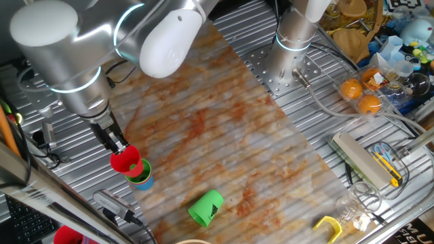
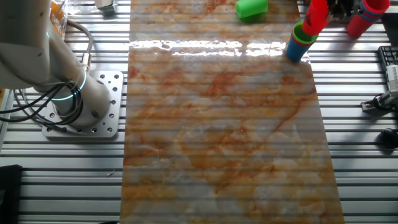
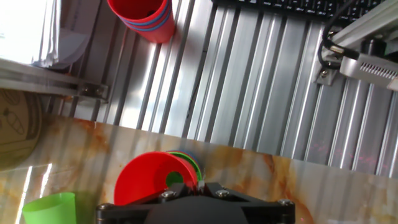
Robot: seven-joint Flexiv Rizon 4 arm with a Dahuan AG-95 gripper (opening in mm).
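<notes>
My gripper (image 1: 122, 149) is shut on the rim of a red cup (image 3: 138, 180), at the left edge of the marbled board. The cup hangs tilted, its mouth facing up, and a round green spot shows inside at its bottom. Close below and partly behind it stands a nested stack (image 2: 297, 46) with a green rim, a red band and a blue outer cup. Whether the red cup touches this stack I cannot tell. Elsewhere on the board a single green cup (image 1: 205, 208) lies on its side.
Off the board, more nested red and blue cups (image 3: 149, 25) stand near a metal rail. A grey device (image 1: 113, 203) with a cable sits near the stack. The middle of the marbled board (image 2: 217, 137) is bare.
</notes>
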